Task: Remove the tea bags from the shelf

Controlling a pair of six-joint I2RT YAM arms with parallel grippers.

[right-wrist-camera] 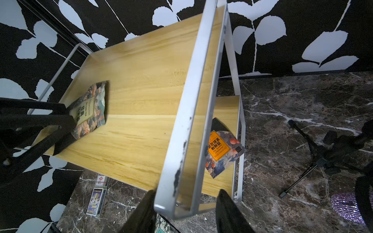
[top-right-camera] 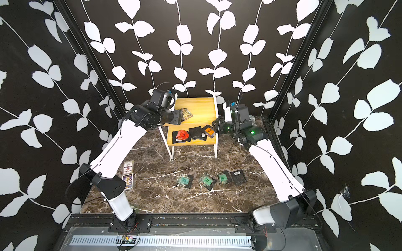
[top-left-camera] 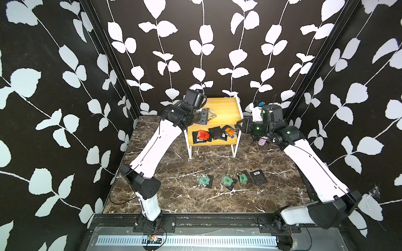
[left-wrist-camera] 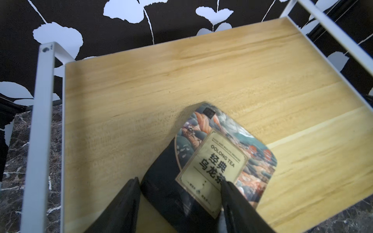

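Note:
An oolong tea bag (left-wrist-camera: pixel 217 159) lies on the upper shelf board (left-wrist-camera: pixel 167 77), with my left gripper open over its near edge. On the lower board lie an orange-labelled bag (right-wrist-camera: pixel 218 149), a red-labelled bag (top-left-camera: pixel 203 135) and dark bags (top-left-camera: pixel 217 133). My right gripper is open at the shelf's right side, its fingers by the white frame (right-wrist-camera: pixel 184 128).
Several green-labelled and black bags (top-left-camera: pixel 227 180) lie on the marble table in front of the shelf. Small boxes (top-right-camera: pixel 127 180) lie at the left. A black stand (right-wrist-camera: pixel 318 159) stands right of the shelf.

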